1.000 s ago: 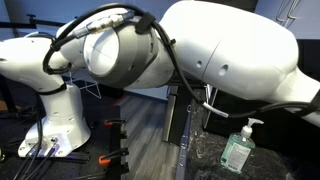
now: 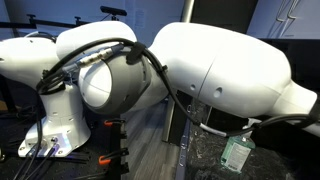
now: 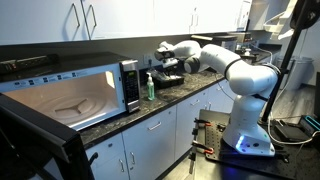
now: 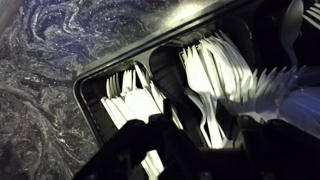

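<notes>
White plastic forks (image 4: 135,105) and other white cutlery (image 4: 215,70) lie in separate compartments of a black tray (image 4: 90,92), seen from above in the wrist view. My gripper is dark and blurred at the bottom of that view, over the near part of the cutlery. Its fingers (image 4: 158,130) stand apart, with white handles visible beyond the gap. Whether the fingertips touch any cutlery cannot be told. In exterior view 2 the arm (image 3: 220,50) stretches to the far end of the counter, where the gripper is too small to read.
A green soap bottle (image 2: 236,153) stands on the dark counter, partly behind the arm in exterior view 1. Exterior view 2 shows a microwave (image 3: 75,105) farther left. Bare marbled counter (image 4: 40,100) lies left of the tray.
In exterior view 1 the arm has come lower and now covers the soap bottle's pump top, which showed clearly before. The bottle itself has stayed in place.
</notes>
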